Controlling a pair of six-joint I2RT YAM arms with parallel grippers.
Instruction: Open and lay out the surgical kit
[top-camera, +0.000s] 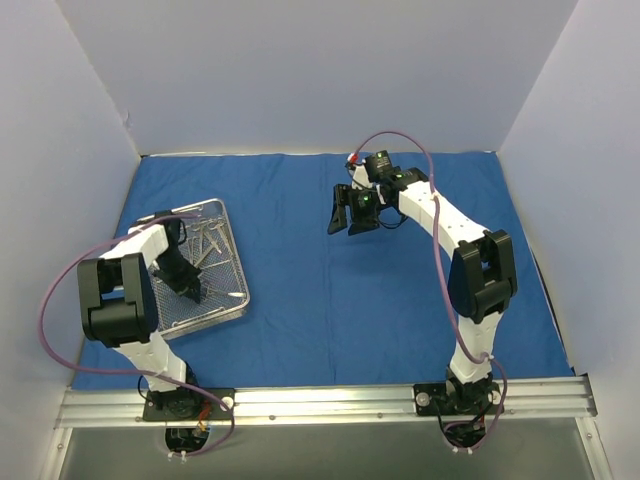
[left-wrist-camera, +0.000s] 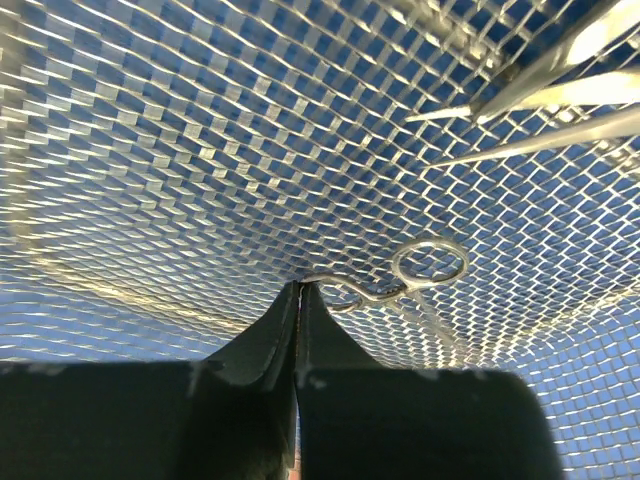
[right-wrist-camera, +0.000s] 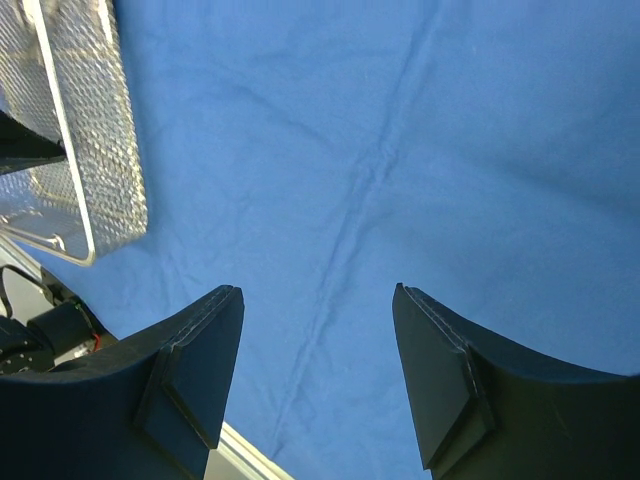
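Note:
The mesh tray (top-camera: 236, 303) holding steel instruments lies at the left of the blue cloth. My left gripper is down inside it, fingers shut at the ringed handle of scissors or a clamp (left-wrist-camera: 430, 243); whether the handle is pinched between the tips is hard to tell. Other pointed instruments (left-wrist-camera: 540, 138) lie at the upper right of the left wrist view. My right gripper (top-camera: 348, 222) hangs over the middle-right of the cloth, open and empty, with the tray (right-wrist-camera: 112, 170) at the upper left of its wrist view.
The blue cloth (top-camera: 300, 280) is bare from the tray to the right edge. Pale walls stand at the back and both sides, and a metal rail (top-camera: 320, 395) runs along the front edge.

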